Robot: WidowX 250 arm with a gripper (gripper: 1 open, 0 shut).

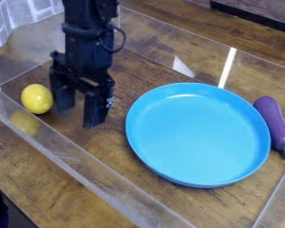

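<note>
My black gripper (pixel 81 105) hangs over the wooden table at the centre left, its two dark fingers apart, open, with nothing seen between them. A yellow lemon-like object (pixel 36 98) lies just left of the gripper. A blue plate (pixel 198 134) fills the centre right, to the right of the gripper. A purple eggplant-like object (pixel 272 123) lies at the far right edge, beyond the plate.
Clear transparent panels border the workspace at the left and along the lower part. Bare wooden table (pixel 181 36) is free at the top and around the plate.
</note>
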